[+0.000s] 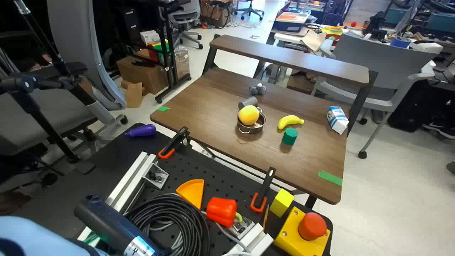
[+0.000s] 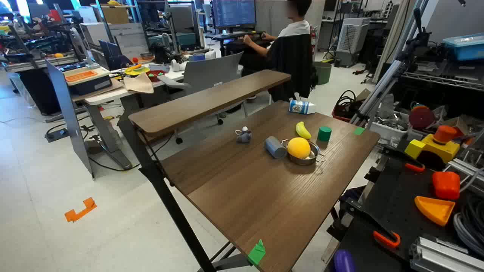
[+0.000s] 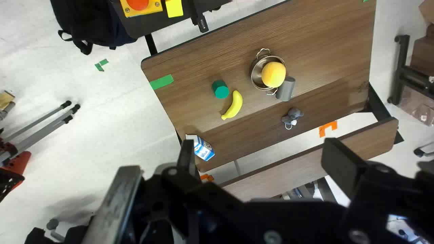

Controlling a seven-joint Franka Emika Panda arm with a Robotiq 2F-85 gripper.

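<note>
High above the table, my gripper is open with its fingers wide apart and nothing between them. A yellow ball-like fruit rests in a small metal pot with wire handles. Against the pot lies a grey cylinder on its side. A yellow banana and a green cylinder are close together, apart from the pot. The small grey mouse toy sits nearer the raised shelf. A blue-and-white carton lies by one end of the table.
A raised shelf runs along one long side of the wooden table. Beside the opposite edge, a black bench holds clamps, cables, an orange pepper and an emergency-stop button. Much of the tabletop is bare.
</note>
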